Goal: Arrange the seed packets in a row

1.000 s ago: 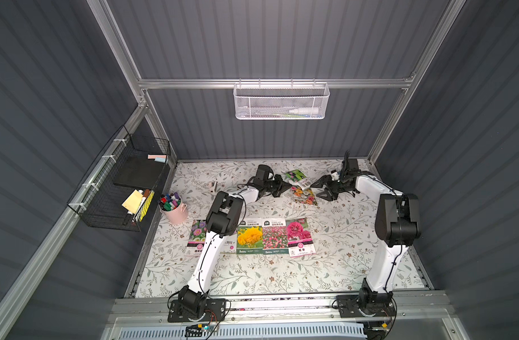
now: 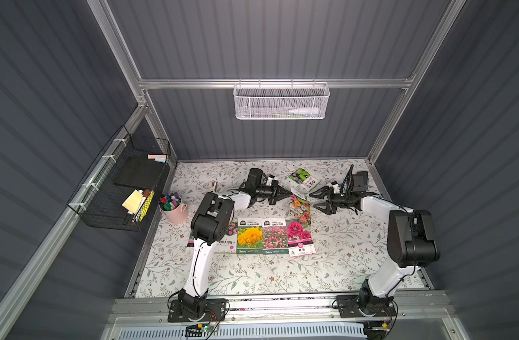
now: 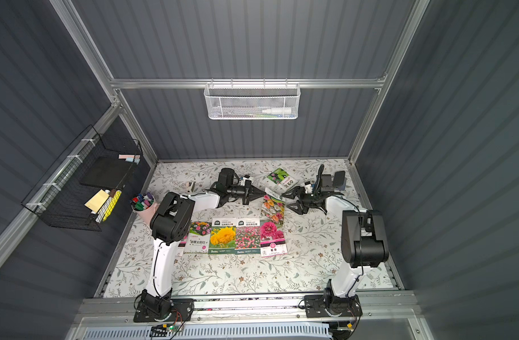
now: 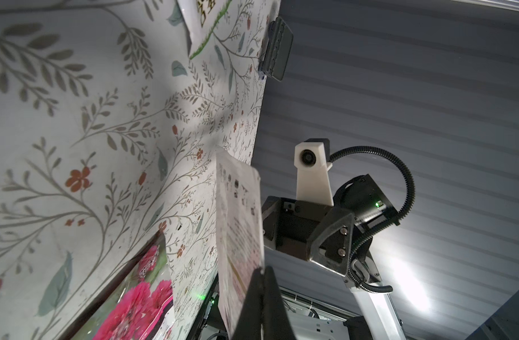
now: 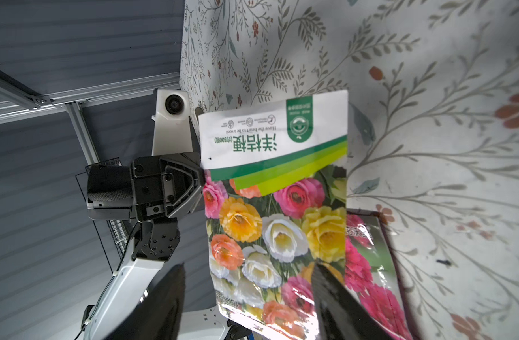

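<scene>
A packet with mixed orange, white and pink flowers (image 5: 282,238) is held up off the table, my left gripper (image 2: 290,193) shut on its edge near the white top end. The left wrist view shows this packet (image 4: 236,226) almost edge-on, running between the left fingertips. Facing it from the right, my right gripper (image 2: 316,201) is open, its fingers apart and nothing between them. A row of packets lies in front: yellow-flower packet (image 2: 249,237), small-pink-flower packet (image 2: 275,237) and magenta-flower packet (image 2: 300,237) at the right end; the left end (image 3: 199,238) is partly covered by my left arm.
Behind the held packet lies a green packet (image 2: 300,176), loose on the table. A pink pen cup (image 2: 177,213) stands at the left, near a black wire basket (image 2: 123,181). The table right of the row is clear.
After rising slightly, my left gripper has come toward the front with the flower packet, which now hangs nearer the row. My right gripper has moved slightly forward and stays open.
</scene>
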